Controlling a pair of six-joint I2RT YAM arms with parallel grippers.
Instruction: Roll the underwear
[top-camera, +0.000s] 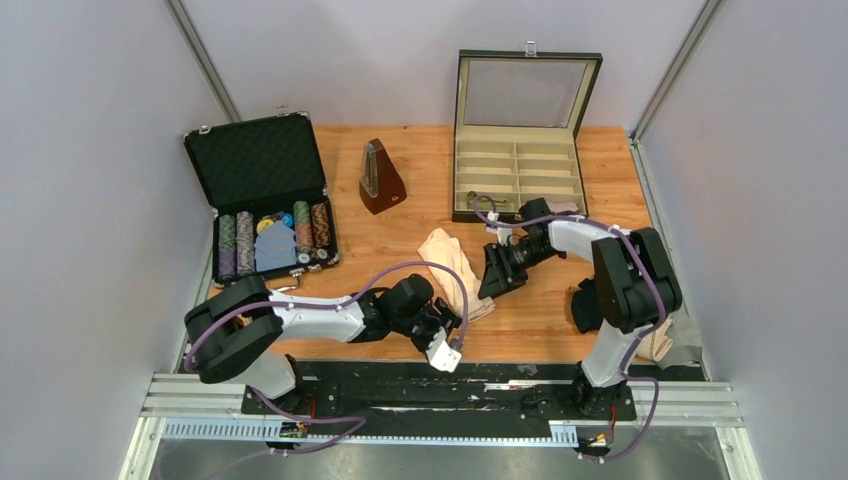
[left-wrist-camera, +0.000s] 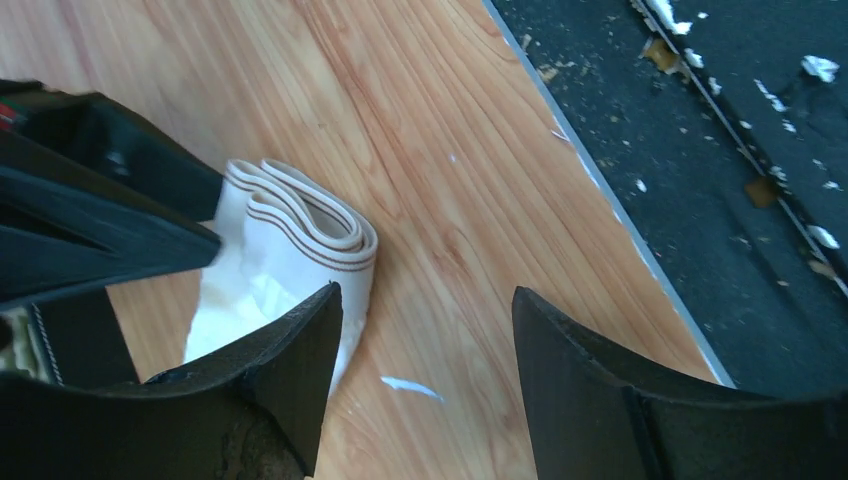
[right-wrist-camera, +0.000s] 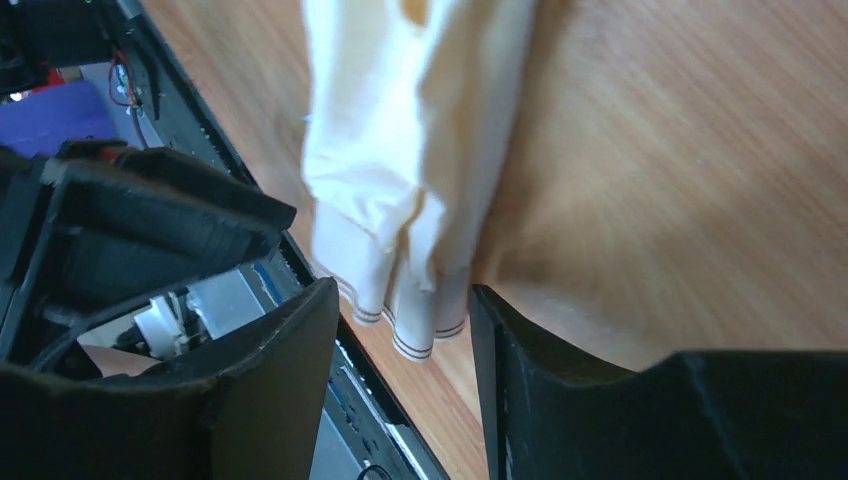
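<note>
The cream underwear (top-camera: 447, 262) lies on the wooden table as a long folded strip, its striped waistband end toward the front, seen also in the left wrist view (left-wrist-camera: 300, 240) and right wrist view (right-wrist-camera: 410, 150). My left gripper (top-camera: 440, 332) is at the near end of the strip; in its wrist view its fingers (left-wrist-camera: 250, 400) are apart, with bare wood between and cloth beside them. My right gripper (top-camera: 500, 270) is at the strip's right side; its fingers (right-wrist-camera: 250, 400) are apart, the striped end lying beyond and between their tips. Each wrist view shows part of the other gripper.
An open chip case (top-camera: 253, 150) stands at the left, a brown metronome (top-camera: 382, 180) at the back, an open compartment box (top-camera: 515, 160) at the back right. Dark and beige cloth (top-camera: 585, 305) lies at the right. The front table edge is close to my left gripper.
</note>
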